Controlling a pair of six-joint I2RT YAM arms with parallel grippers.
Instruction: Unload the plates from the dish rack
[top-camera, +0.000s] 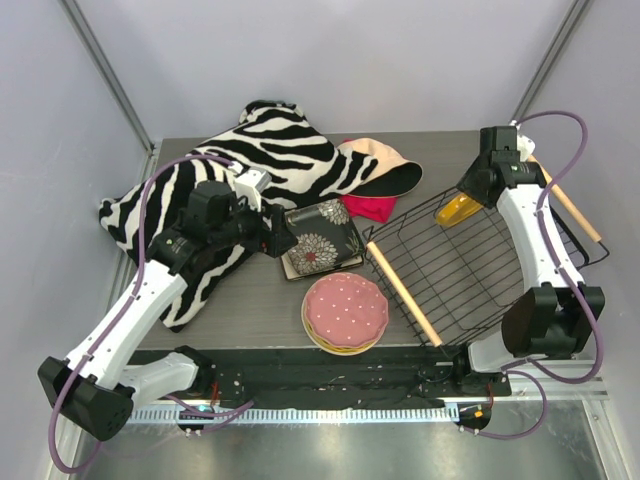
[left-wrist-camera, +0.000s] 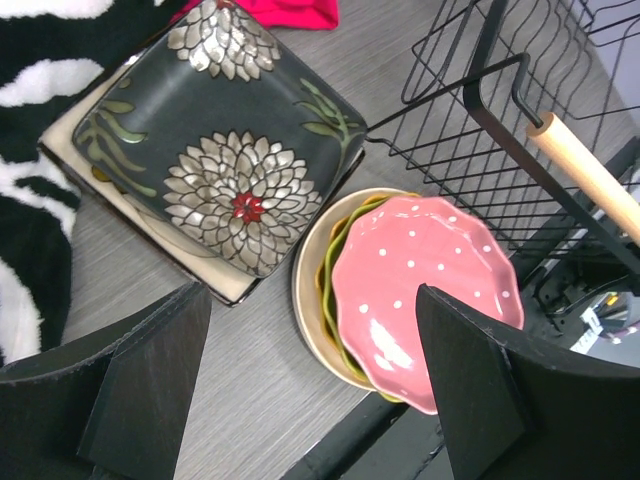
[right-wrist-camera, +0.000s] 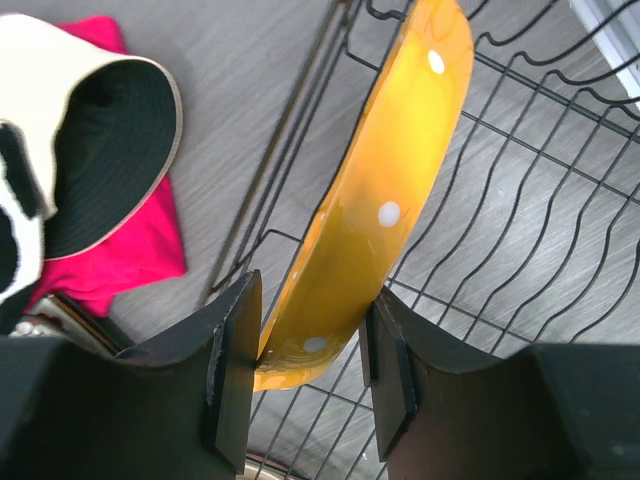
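Note:
The dish rack (top-camera: 440, 270), black wire with wooden handles, stands on the right of the table. In it a yellow plate with white dots (right-wrist-camera: 370, 200) stands on edge, its lower end between the fingers of my right gripper; whether they grip it is unclear. My left gripper is open and empty, over the table left of the rack. Beside the rack lie a stack of round plates topped by a pink one (top-camera: 346, 312) and square dark flowered plates (top-camera: 318, 240).
A zebra-striped cloth (top-camera: 190, 175), a cap (top-camera: 385, 170) and red fabric (top-camera: 367, 207) occupy the back and left. Bare table shows at front left, below the cloth.

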